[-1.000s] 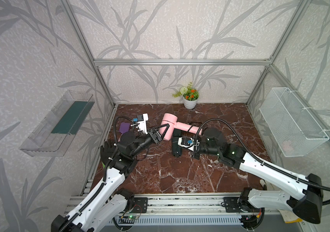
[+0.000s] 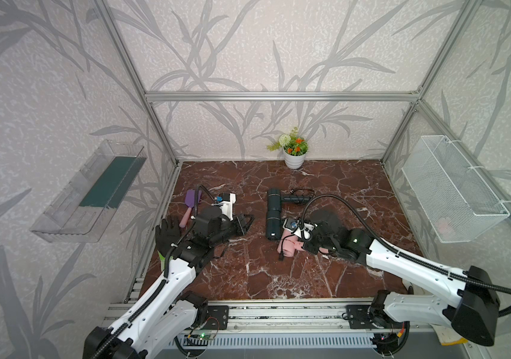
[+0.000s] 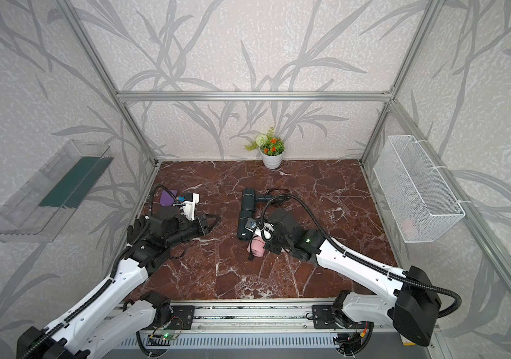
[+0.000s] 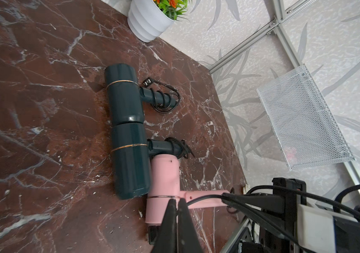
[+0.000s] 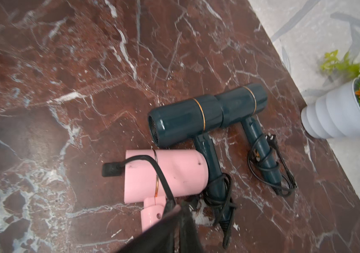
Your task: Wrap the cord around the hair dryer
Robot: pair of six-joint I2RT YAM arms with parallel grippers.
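The pink hair dryer (image 5: 167, 172) lies on the marble table, its body touching a dark green dryer. Its black cord (image 5: 149, 159) crosses over the body, with the plug (image 5: 112, 169) beyond the edge. My right gripper is shut above the pink handle (image 5: 151, 215). The cord runs to its fingertips; whether they pinch it, I cannot tell. Seen in the left wrist view, the handle passes below the right fingers (image 4: 251, 201). My left gripper is shut and holds nothing, standing left of the dryers in the top left view.
Two dark green hair dryers (image 4: 130, 156) (image 4: 124, 101) with wound cords lie end to end behind the pink one. A potted plant (image 2: 294, 158) stands at the back. A black glove (image 2: 167, 235) and a purple-headed tool (image 2: 191, 198) are at the left. The front middle is clear.
The pink dryer, earlier raised between my two grippers, now rests on the table near the front. My left gripper has drawn back from it.
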